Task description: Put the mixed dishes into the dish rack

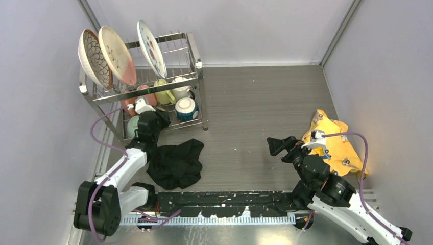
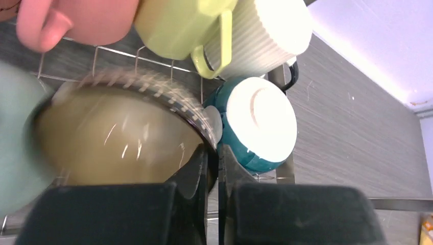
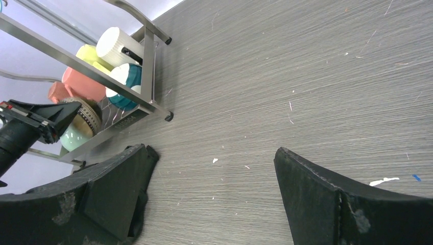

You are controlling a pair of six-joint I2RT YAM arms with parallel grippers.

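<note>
At the rack's lower shelf, my left gripper is shut on the rim of a patterned brown bowl (image 2: 127, 138), blurred in the left wrist view, between a mint dish (image 2: 15, 127) and a teal bowl (image 2: 260, 122). Pink (image 2: 92, 15), lime (image 2: 178, 20) and white (image 2: 260, 30) mugs sit behind it. Three plates or bowls (image 1: 116, 53) stand upright on the rack's upper tier. My right gripper (image 1: 277, 145) hangs open and empty over the floor at right.
The dish rack (image 1: 196, 71) stands at back left. A black cloth (image 1: 174, 163) lies in front of it and a yellow cloth (image 1: 337, 148) at far right, beside my right arm. The middle floor is clear.
</note>
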